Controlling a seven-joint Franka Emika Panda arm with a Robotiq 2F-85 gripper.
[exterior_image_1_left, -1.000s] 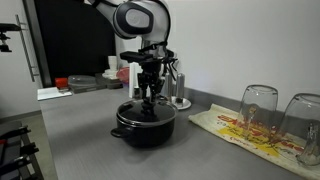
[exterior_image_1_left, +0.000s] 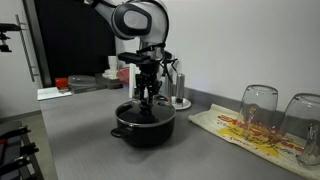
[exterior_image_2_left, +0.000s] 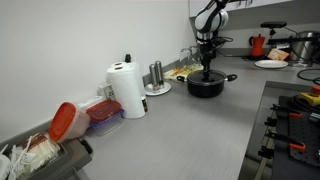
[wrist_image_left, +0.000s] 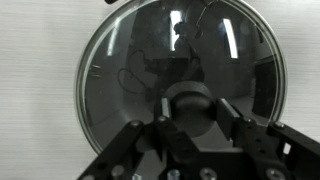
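A black pot (exterior_image_1_left: 145, 133) with side handles stands on the grey table. Its glass lid (wrist_image_left: 125, 75) has a metal rim and a round black knob (wrist_image_left: 190, 98). From above, my gripper is shut on the knob, one finger on either side of it. In the second exterior view the gripper (exterior_image_2_left: 206, 70) is small and dark over the pot (exterior_image_2_left: 205, 88). The lid sits at the pot's top; whether a thin gap lies between them I cannot tell.
Two upturned glasses (exterior_image_1_left: 258, 108) stand on a patterned yellow cloth (exterior_image_1_left: 225, 123) to the right. Behind the pot are metal shakers (exterior_image_1_left: 180, 88) on a plate. A paper towel roll (exterior_image_2_left: 127, 90) stands at the wall, and the table's front is clear.
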